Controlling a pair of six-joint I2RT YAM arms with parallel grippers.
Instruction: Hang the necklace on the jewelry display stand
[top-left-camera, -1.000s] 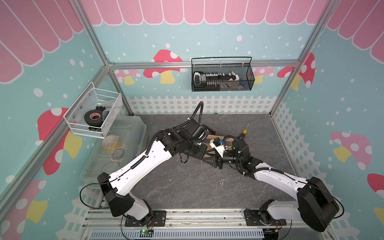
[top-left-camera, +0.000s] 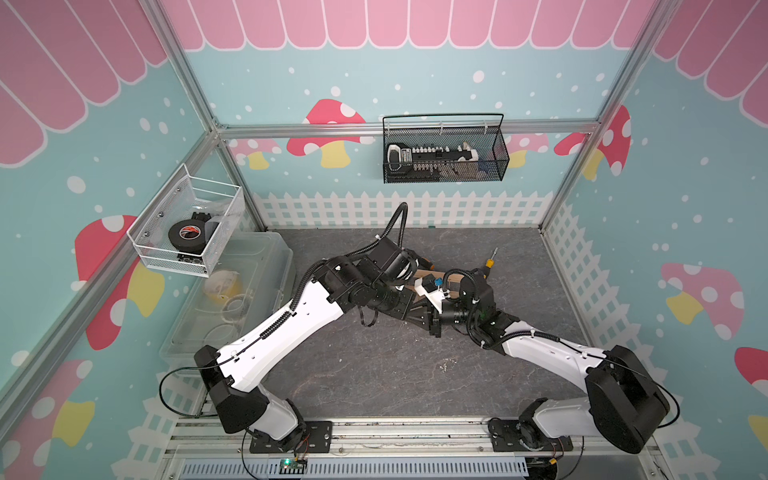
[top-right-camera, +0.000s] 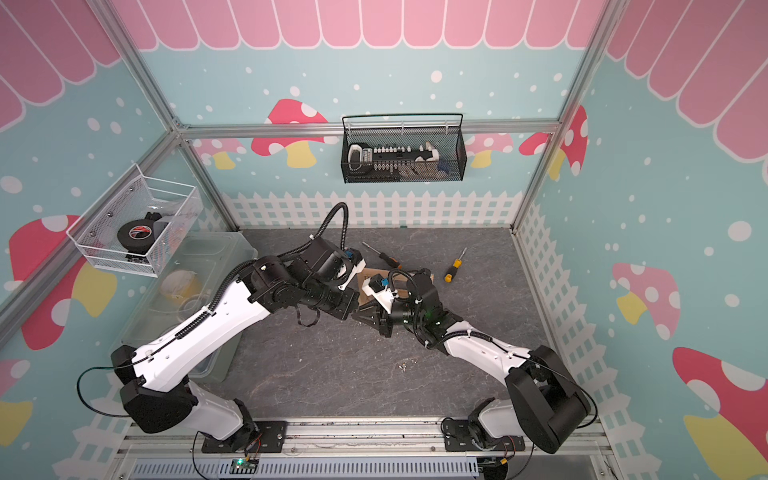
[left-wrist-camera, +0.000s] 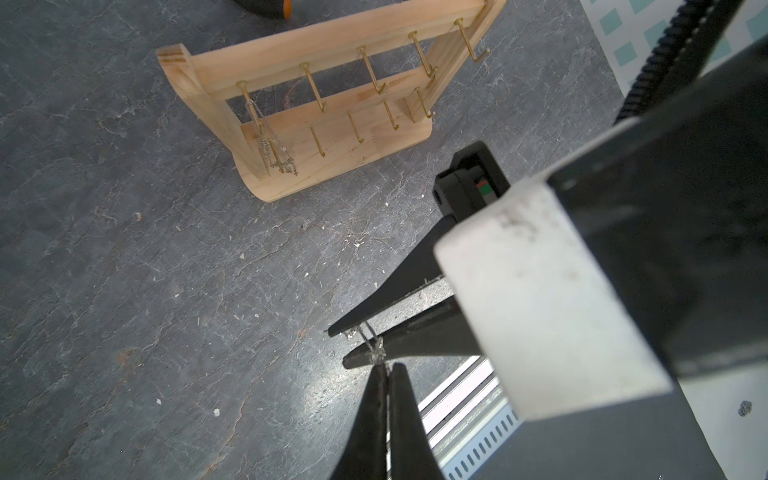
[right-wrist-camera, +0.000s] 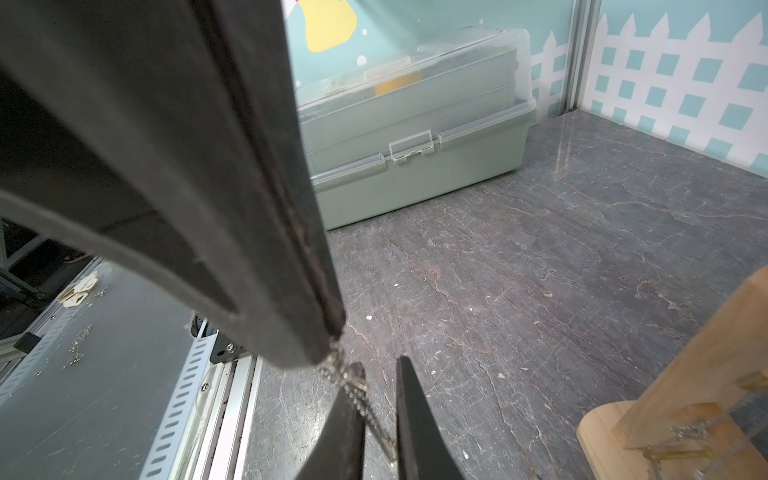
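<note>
A silver chain necklace (right-wrist-camera: 360, 404) runs from between my left gripper fingertips to my right gripper, seen close together in both wrist views. My left gripper is shut on the chain; my right gripper's fingers are part open around it, with the chain at their tips. The wooden display stand (left-wrist-camera: 336, 28) with brass hooks stands behind them in the left wrist view; another chain (left-wrist-camera: 273, 152) hangs at its left end. In the top views the arms partly hide the stand.
Two screwdrivers (top-right-camera: 450, 270) lie at the back. A plastic case (right-wrist-camera: 416, 184) fills the left side, with a wire basket (top-left-camera: 188, 256) above it. A few small silvery pieces (top-right-camera: 405, 365) lie on the front table. A black basket (top-left-camera: 445, 174) hangs on the back wall.
My right arm has moved slightly up and toward the back-left since a second ago. My left arm appears unmoved.
</note>
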